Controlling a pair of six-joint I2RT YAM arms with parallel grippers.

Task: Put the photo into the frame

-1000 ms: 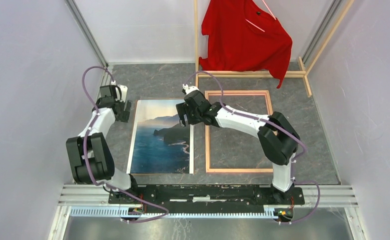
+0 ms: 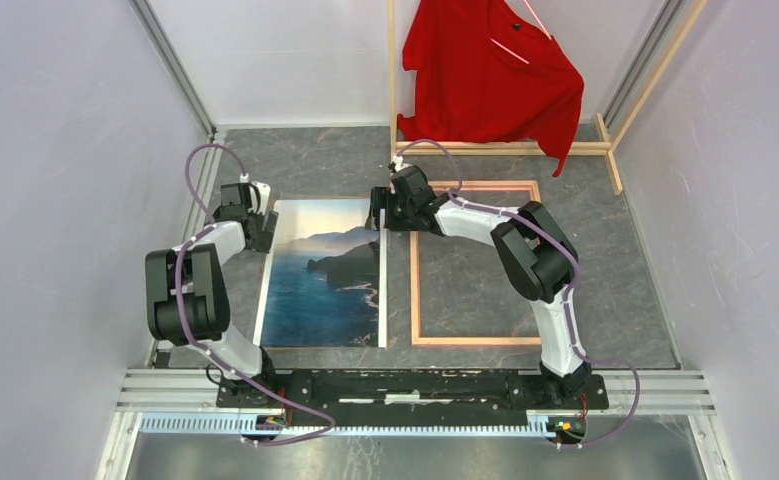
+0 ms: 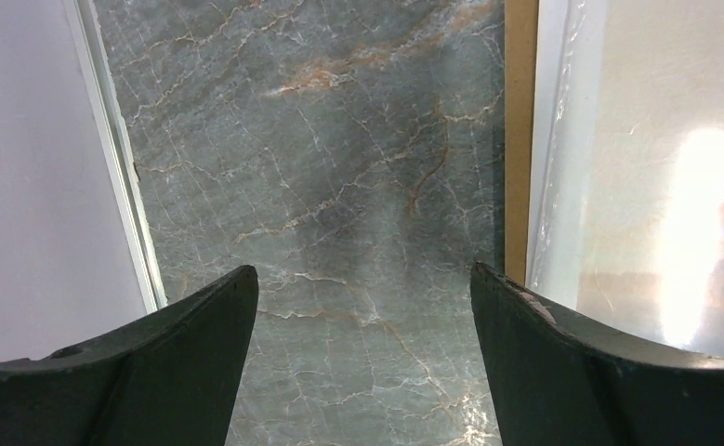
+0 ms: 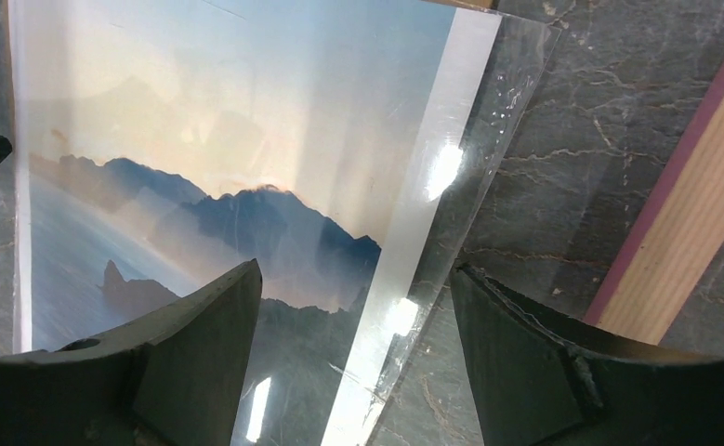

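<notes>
The photo (image 2: pixel 320 280), a seascape with white borders in a clear sleeve, lies on the grey floor, with the empty wooden frame (image 2: pixel 415 300) to its right. My left gripper (image 2: pixel 265 232) is open at the photo's left edge; in the left wrist view that edge (image 3: pixel 562 139) runs beside its right finger, with bare floor between the fingers. My right gripper (image 2: pixel 377 208) is open over the photo's upper right edge; in the right wrist view the sleeve's edge (image 4: pixel 488 121) passes near its right finger, the frame's wood (image 4: pixel 674 214) just beyond.
A red shirt (image 2: pixel 490 80) hangs on a wooden rack (image 2: pixel 505 148) at the back. Walls enclose the workspace on both sides, the left one close to my left gripper. Floor is free right of the frame.
Over the last second both grippers have moved toward the photo's side edges: the left to the right and down, the right toward the back, down and slightly right. The photo and frame are unmoved.
</notes>
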